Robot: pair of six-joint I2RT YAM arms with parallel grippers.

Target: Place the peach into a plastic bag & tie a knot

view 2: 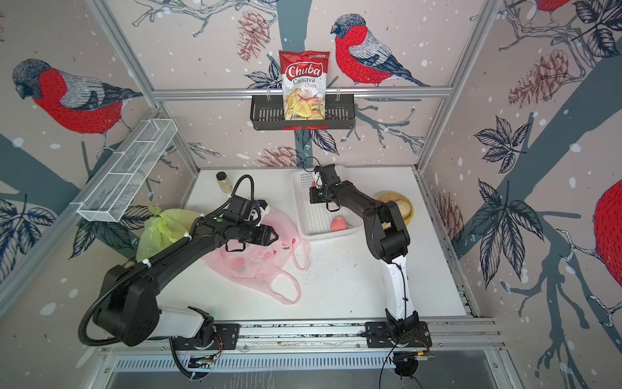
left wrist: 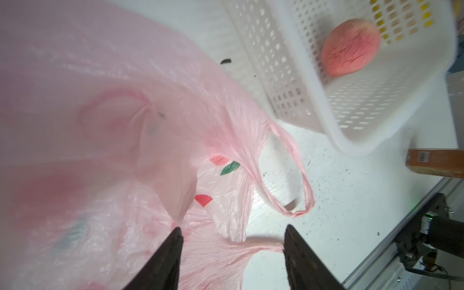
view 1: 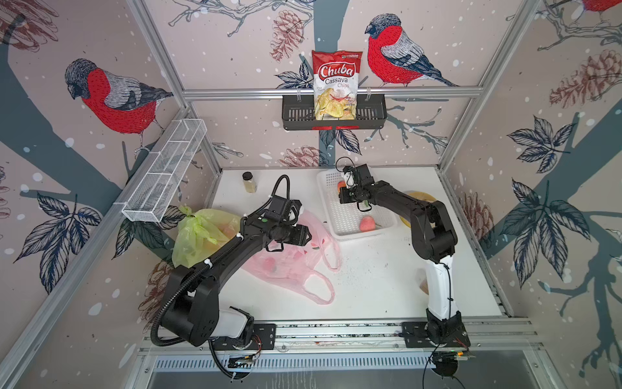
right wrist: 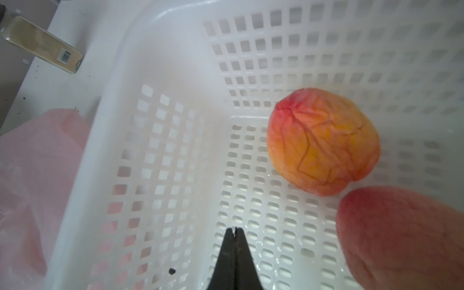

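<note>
A pink plastic bag (left wrist: 120,183) with loop handles is spread on the table; my left gripper hangs open over it, nothing visibly held between its fingers. Right of the bag is a white perforated basket (right wrist: 188,145). In the right wrist view it holds a yellow-red peach (right wrist: 321,140) and a redder fruit (right wrist: 401,236); a pink peach (view 1: 367,223) lies at its front end in the top left view. My right gripper is inside or just over the basket, shut with nothing between its fingertips, left of the two fruits.
A yellow-green bag (view 1: 197,236) lies at the left, a small bottle (view 1: 249,182) at the back left, and a yellow bowl (view 2: 405,201) right of the basket, behind the right arm. A brown box (left wrist: 435,162) is near the right. The front-centre table is fairly clear.
</note>
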